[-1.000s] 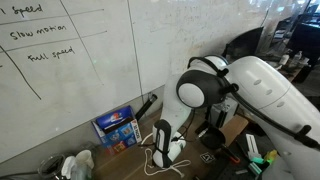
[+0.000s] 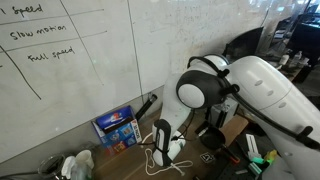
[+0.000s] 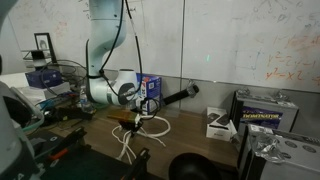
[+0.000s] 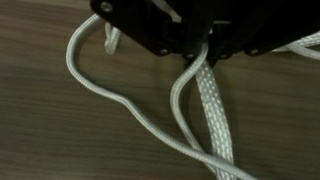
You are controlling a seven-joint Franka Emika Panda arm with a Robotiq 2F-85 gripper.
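Observation:
A white rope (image 4: 140,116) lies looped on the dark wooden table in the wrist view. Its strands meet between the dark fingers of my gripper, which is shut on the rope near the top of that view. A wider, flat-looking braided length (image 4: 213,112) runs down from the fingers beside a thinner strand. From outside, the gripper (image 3: 132,126) is low at the tabletop, with rope (image 3: 160,124) spread around it. The exact grip is partly hidden by the dark fingers.
A blue and red box (image 2: 118,129) stands by the whiteboard. A black pan (image 3: 188,166) sits toward the table's front, and a small white box (image 3: 220,124) farther back. Dark boxes (image 3: 262,110) occupy the right side. Bare table shows between the rope and the white box.
The arm and gripper look almost still at the tabletop. The rope around the gripper has shifted slightly.

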